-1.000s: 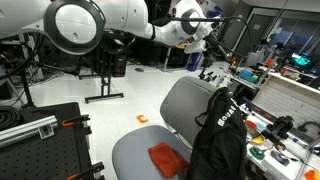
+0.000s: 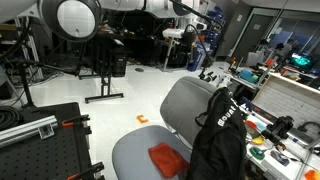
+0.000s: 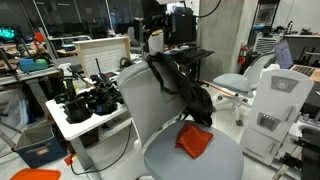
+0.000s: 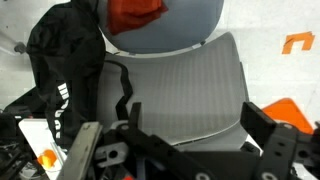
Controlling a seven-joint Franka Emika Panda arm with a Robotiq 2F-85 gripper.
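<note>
A grey chair has an upright backrest [image 2: 187,104] and a seat [image 3: 221,162]. Over one side of the backrest hangs a black cloth item with white lettering [image 2: 219,137], perhaps a jacket or bag. A folded red cloth [image 2: 168,158] lies on the seat; in the wrist view the red cloth [image 4: 134,12] is cut off by the top edge. My gripper stands open above the backrest, its dark fingers spread along the bottom of the wrist view. Nothing shows between them, and it is apart from both cloths.
A white table with cluttered tools [image 2: 285,132] stands behind the chair. At the left of the second exterior view are a blue bin [image 3: 40,148] and a work table [image 3: 88,122]. Open floor [image 2: 125,110] lies beside the chair.
In the first exterior view, the white end of my arm has drawn back and turned, appearing smaller now. The chair, black item and red cloth have not moved.
</note>
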